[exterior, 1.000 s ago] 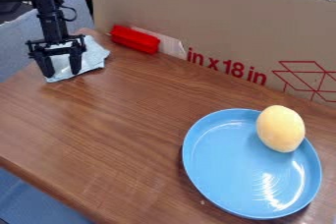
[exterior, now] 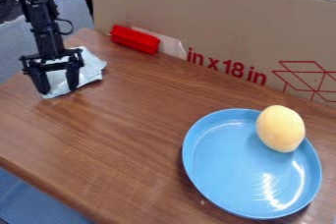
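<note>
My black gripper (exterior: 55, 74) is at the left edge of the wooden table, low over a light blue-white cloth (exterior: 88, 69), with its fingertips down on it. The fingers stand apart over the cloth; whether any fabric is held between them I cannot tell.
A red object (exterior: 134, 39) lies at the back against a cardboard wall (exterior: 223, 22). A blue plate (exterior: 230, 174) holds a pale yellow egg-shaped object (exterior: 280, 128) at the right. The middle of the table (exterior: 144, 120) is clear.
The gripper has shifted slightly over the cloth, moving a little left. The cloth's visible shape differs slightly; the other things stay put.
</note>
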